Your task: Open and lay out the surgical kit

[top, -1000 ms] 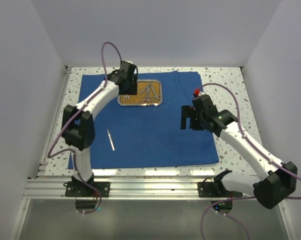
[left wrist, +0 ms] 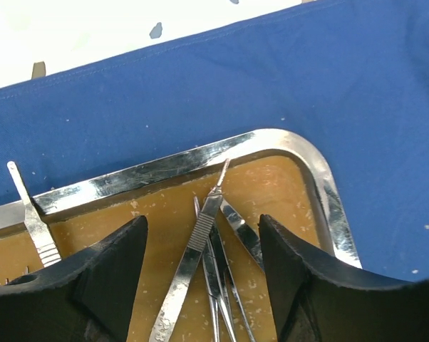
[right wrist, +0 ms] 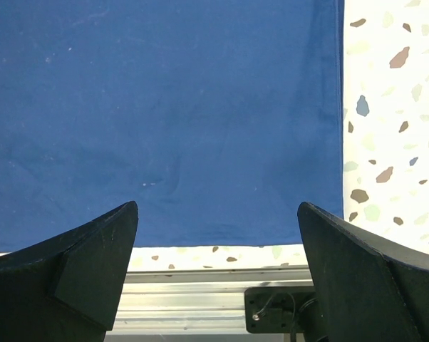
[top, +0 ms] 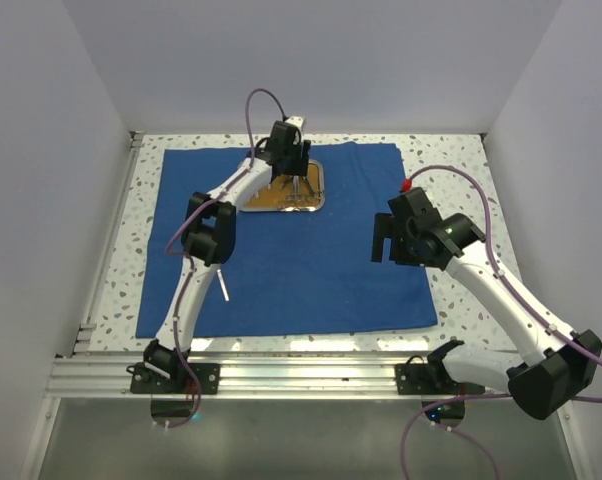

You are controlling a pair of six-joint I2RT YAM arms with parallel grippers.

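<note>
A metal tray (top: 309, 208) with a tan floor holds several steel instruments. Over its right part is my left gripper, its fingers apart and nothing gripped. A ridged, flat-handled instrument (left wrist: 180, 285) with a thin tip lies between the fingers in the left wrist view, on top of slim scissor-like tools (left wrist: 218, 278). Another ridged instrument (left wrist: 38, 228) rests over the tray's far rim at left. On the blue cloth lies one slender silver tool (top: 222, 284). My right gripper is open and empty above the cloth's right side.
The blue cloth (top: 311, 280) covers most of the speckled table (top: 461, 180), with its middle and front largely clear. A metal rail (top: 301, 370) runs along the front edge. The left arm hides part of the tray.
My left gripper has moved right across the tray, from its left part to the instruments at right. The right gripper shifted slightly right.
</note>
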